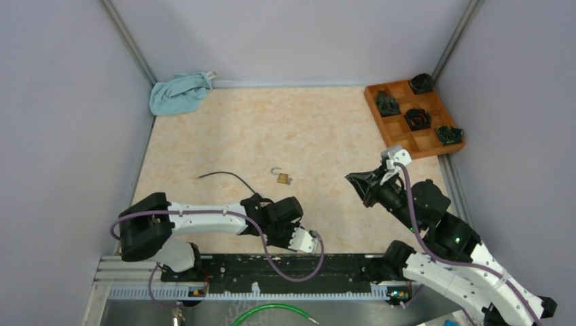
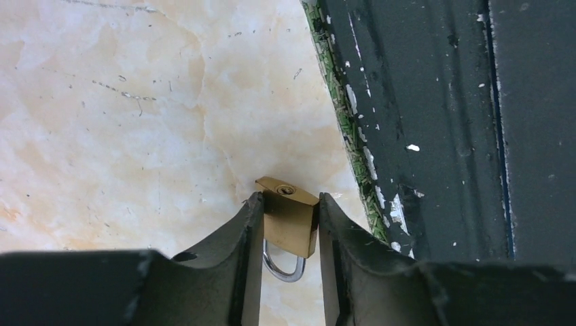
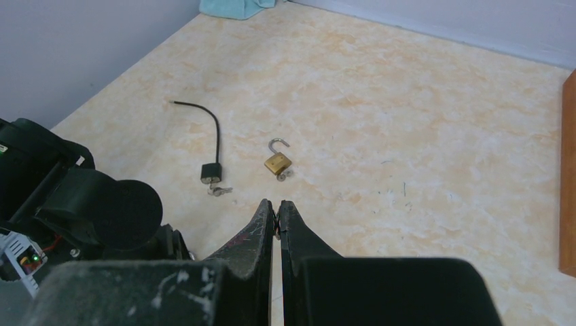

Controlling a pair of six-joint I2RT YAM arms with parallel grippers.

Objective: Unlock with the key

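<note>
Between my left gripper's fingers is a brass padlock [image 2: 289, 221], sitting askew, its keyhole face tipped up and its silver shackle [image 2: 285, 275] below. Both fingertips look close against its sides; whether they grip it cannot be told. No key shows in its keyhole. A second brass padlock [image 3: 278, 163] lies with its shackle open and keys [image 3: 284, 174] at its base. Left of it lies a black lock [image 3: 211, 172] with a long black cable shackle and its own keys [image 3: 219, 191]. My right gripper is shut and empty, above the table's right side.
A wooden compartment tray [image 1: 401, 129] with dark bundles stands at the back right. A blue cloth [image 1: 178, 94] lies at the back left. Dark edging [image 2: 428, 136] runs along the table's front. The table's middle and back are mostly clear.
</note>
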